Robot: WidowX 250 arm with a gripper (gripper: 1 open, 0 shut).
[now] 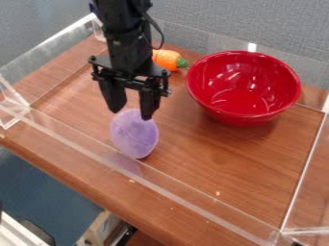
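My black gripper [131, 99] hangs over the left middle of the board, fingers apart and pointing down, with nothing seen between them. Just below it lies a purple oval object [134, 136]. A red bowl [243, 91] stands to the right. An orange carrot with a green top [167, 59] lies behind the arm, partly hidden by it.
The wooden surface [240, 171] is clear at the front right and middle. Clear plastic walls edge it at the front, sides and back.
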